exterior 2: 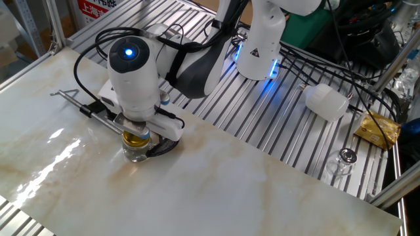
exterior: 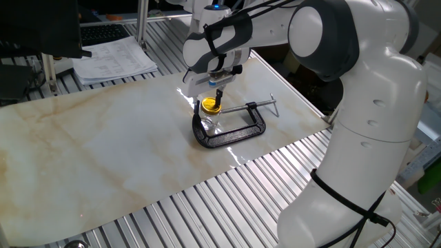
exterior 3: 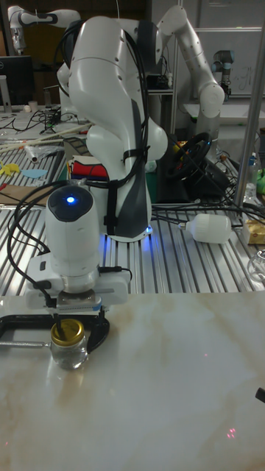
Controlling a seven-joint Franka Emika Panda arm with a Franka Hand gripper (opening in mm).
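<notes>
A small clear glass jar [exterior: 210,125] with a golden lid [exterior: 211,105] stands upright on the marbled board. A black C-clamp [exterior: 231,138] lies flat around it; the jar sits within its frame, at the end of the clamp's screw. My gripper [exterior: 208,110] points down over the jar, its dark fingers apart on two sides of the lid. Whether they press on the lid cannot be made out. In exterior view 2 the hand covers part of the clamp, while the jar [exterior 2: 136,155] shows below it. Exterior view 3 shows the lid [exterior 3: 68,331] just under the hand.
The marbled board [exterior: 89,158] is clear over a wide area away from the clamp. On the slatted table lie a white bulb-shaped object [exterior 2: 326,102], a yellow packet [exterior 2: 377,130] and another glass jar [exterior 2: 341,162]. A paper stack [exterior: 114,62] rests beyond the board.
</notes>
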